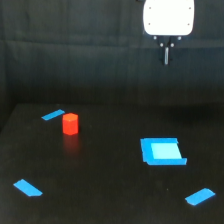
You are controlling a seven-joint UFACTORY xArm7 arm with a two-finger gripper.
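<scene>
A red block stands upright on the dark table, left of centre. Well to its right, a blue tape outline surrounds a pale square. My gripper hangs high up at the top of the camera view, far above and right of the block, touching nothing on the table. Its fingers show only as one narrow grey strip, too small to tell whether they are open or shut. Nothing is seen hanging from them.
Single strips of blue tape lie flat at the back left, front left and front right. Between them are only the red block and the taped square. A dark curtain covers the back.
</scene>
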